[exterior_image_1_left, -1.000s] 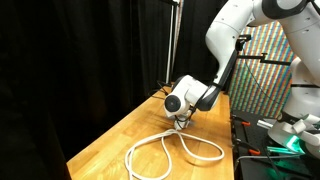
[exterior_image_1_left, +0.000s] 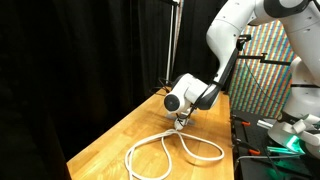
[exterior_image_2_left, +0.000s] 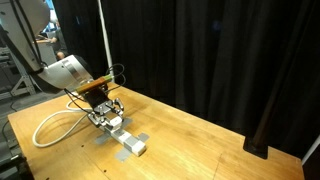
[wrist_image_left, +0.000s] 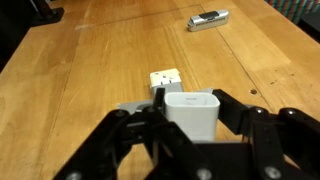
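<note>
In the wrist view, a white block (wrist_image_left: 192, 113) with a flat top stands between the fingers of my gripper. The fingers flank it closely on both sides; whether both press on it is hard to tell. Exterior view 2 has my gripper (exterior_image_2_left: 108, 113) low over the table, close to the white block (exterior_image_2_left: 115, 124). From exterior view 1, the gripper (exterior_image_1_left: 181, 121) points down at the tabletop, and its fingertips are too small to read.
A smaller white block (wrist_image_left: 165, 78) lies just beyond the fingers, and a silver piece (wrist_image_left: 208, 19) farther off. A pale flat bar (exterior_image_2_left: 126, 141) and grey patches (exterior_image_2_left: 122, 155) lie nearby. A white cable (exterior_image_1_left: 130, 158) loops over the table. The wooden table (exterior_image_2_left: 220, 145) has wide bare room.
In exterior view 1, the hand has shifted very slightly. The cable and table look the same.
</note>
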